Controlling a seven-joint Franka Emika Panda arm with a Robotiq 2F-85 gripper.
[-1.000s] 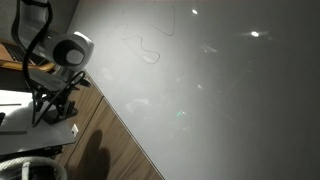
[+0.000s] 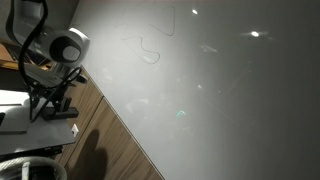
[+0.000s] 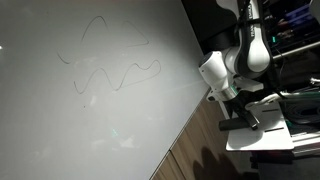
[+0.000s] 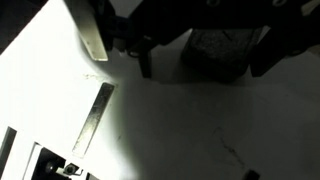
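My gripper stands open in the wrist view, its dark fingers spread at the top. A dark block with a greyish face (image 4: 222, 50) lies between or just beyond them; contact is unclear in the poor light. In exterior view 2 the gripper (image 3: 246, 112) is low over the white tabletop (image 3: 245, 139), close to a black block-like shape (image 3: 234, 124). From exterior view 1, the gripper (image 2: 56, 108) appears low at the left, its fingertips hard to make out. A large whiteboard (image 3: 100, 120) bears dark wavy lines (image 3: 118, 78).
Wooden panelling (image 2: 115, 145) runs below the whiteboard's edge, beside the arm. A narrow dark strip (image 4: 94, 117) lies on the white surface in the wrist view. Coiled cable or hose (image 2: 30, 165) sits at the lower left of exterior view 1.
The arm has shifted slightly left in exterior view 1, with the gripper staying low over the table. The whiteboard's visible marks look the same.
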